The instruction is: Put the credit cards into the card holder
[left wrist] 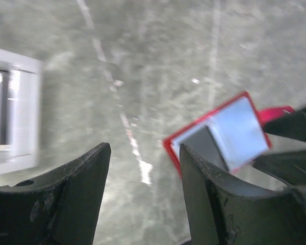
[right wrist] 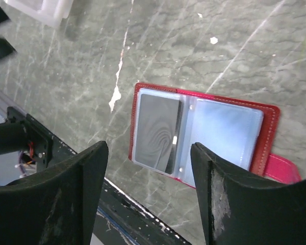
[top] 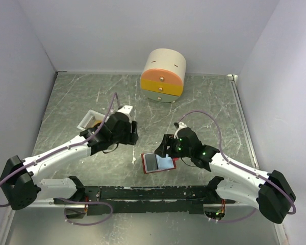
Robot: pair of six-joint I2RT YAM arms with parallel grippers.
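The red card holder (right wrist: 273,118) lies unfolded on the table. A dark grey card (right wrist: 156,126) fills its left clear pocket, while the pale blue right side (right wrist: 224,131) shows no card. My right gripper stands open above the holder's back edge, nothing between its fingers. My left gripper is also open and empty, raised to the left of the holder. At the left in the top view is a white box (top: 85,120), partly covered by my left arm; a bit of orange card (top: 96,123) shows in it.
A rounded cabinet with coloured drawers (top: 162,81) stands at the back. Purple cables (top: 214,122) loop along both arms. Free table lies between the cabinet and the holder, and at the back right.
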